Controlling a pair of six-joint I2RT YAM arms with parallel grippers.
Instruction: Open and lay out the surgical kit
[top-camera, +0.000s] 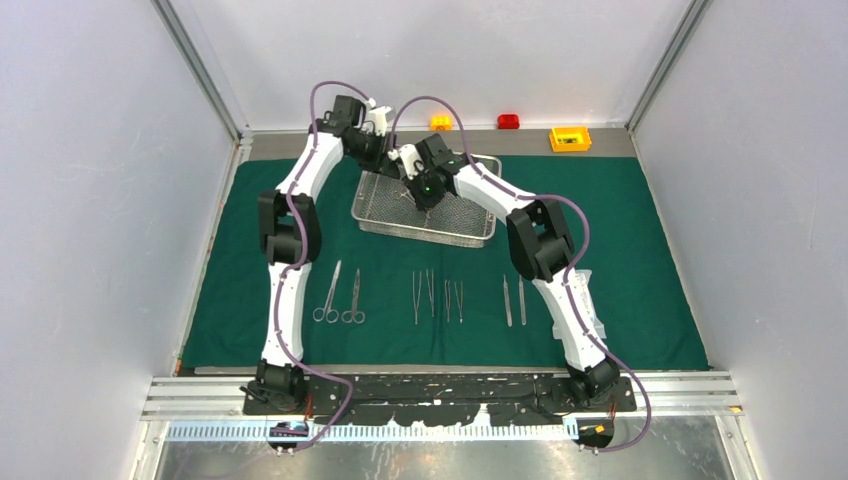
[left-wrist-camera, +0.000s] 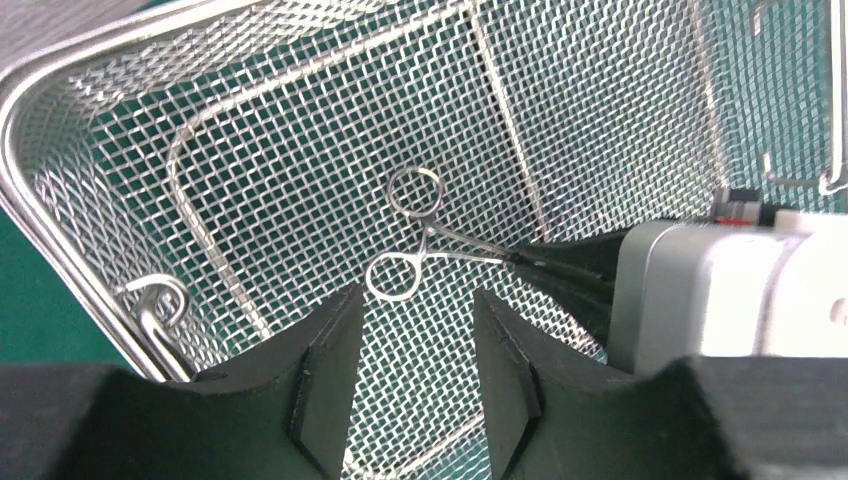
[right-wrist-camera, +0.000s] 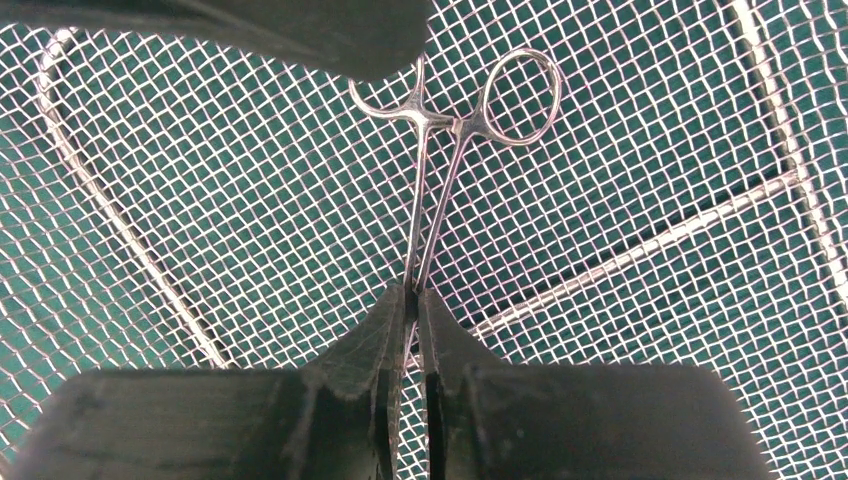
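Observation:
One ring-handled clamp (right-wrist-camera: 430, 190) lies in the wire mesh basket (top-camera: 420, 236), its two rings spread slightly apart. My right gripper is shut on its shanks, low over the mesh. The left wrist view shows both rings of the clamp (left-wrist-camera: 425, 235) free, with the right fingers (left-wrist-camera: 570, 275) around the shanks. My left gripper is part open above the basket's back left, nothing between its fingers, apart from the clamp. The clamp's tip end is largely hidden by the right gripper.
On the green cloth in front lie two pairs of scissors (top-camera: 340, 300), several tweezers (top-camera: 433, 295) and two slim straight instruments (top-camera: 514, 300). A clear package (top-camera: 590, 305) sits partly under the right arm. Yellow (top-camera: 570, 139) and red (top-camera: 508, 121) bins stand at the back.

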